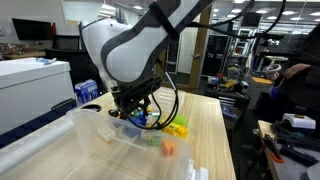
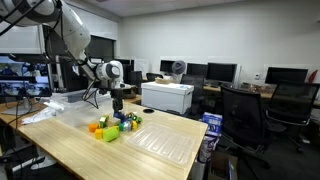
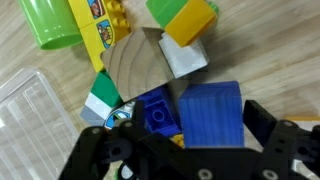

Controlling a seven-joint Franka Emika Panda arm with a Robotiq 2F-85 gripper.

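Note:
Within the open gripper lies a blue block point(image 3: 212, 105), seen from above in the wrist view, with a finger to each side. Small gaps seem to show beside it. A darker blue studded brick point(image 3: 160, 115) is partly covered by the left finger. Close by are a round wooden block point(image 3: 137, 65), a white block point(image 3: 183, 56) and a yellow-and-green block point(image 3: 190, 20). In exterior view 2 the gripper point(image 2: 117, 101) points down at the pile of colored blocks point(image 2: 122, 124); its contact with them is too small to tell.
A yellow brick point(image 3: 103, 28) and a green cup point(image 3: 52, 22) lie at the upper left. Clear plastic bin point(image 1: 88, 148) walls stand in front of the pile in exterior view 1. A clear tray point(image 2: 165, 143) sits on the table, whose near side point(image 2: 95, 157) is bare.

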